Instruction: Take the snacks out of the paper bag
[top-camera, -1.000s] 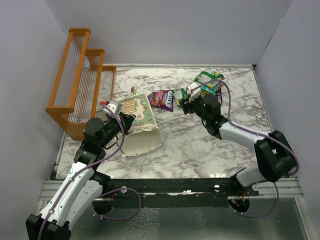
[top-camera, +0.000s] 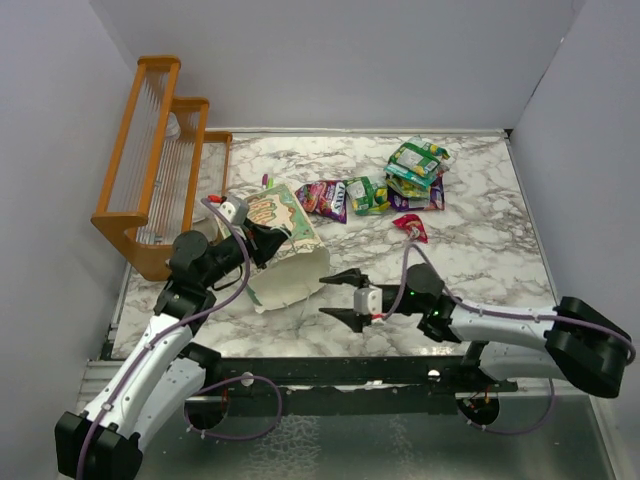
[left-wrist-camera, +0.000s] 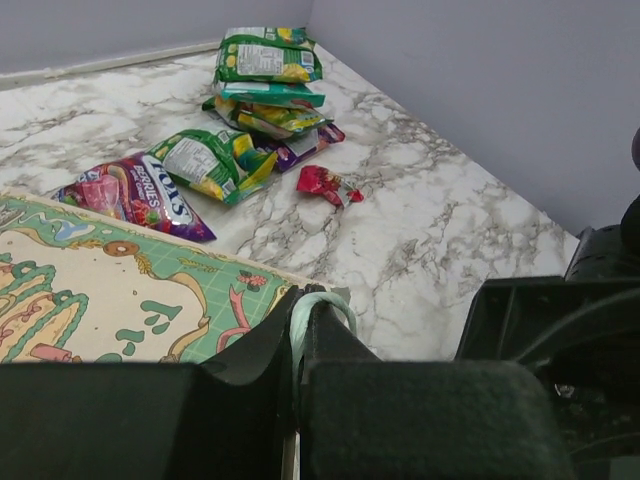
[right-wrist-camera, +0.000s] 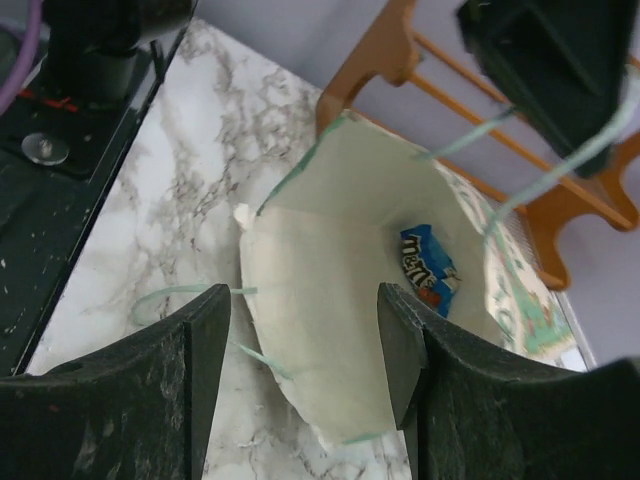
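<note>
The paper bag (top-camera: 275, 218) lies on its side at the left of the marble table, its white mouth facing forward-right; in the right wrist view a blue snack packet (right-wrist-camera: 428, 265) lies inside it. My left gripper (top-camera: 278, 238) is shut on the bag's edge, a pale handle showing at its fingertips in the left wrist view. My right gripper (top-camera: 335, 298) stands open before the mouth, nothing between its fingers.
Several snack packets (top-camera: 418, 160) are piled at the back right, with purple (top-camera: 325, 200) and green ones beside them and a small red packet (top-camera: 410, 225) nearer. A wooden rack (top-camera: 140, 160) stands left; the front right is clear.
My right gripper has moved from the packets toward the front left, to the bag's mouth, and opened wider. My left gripper and the bag have shifted slightly right.
</note>
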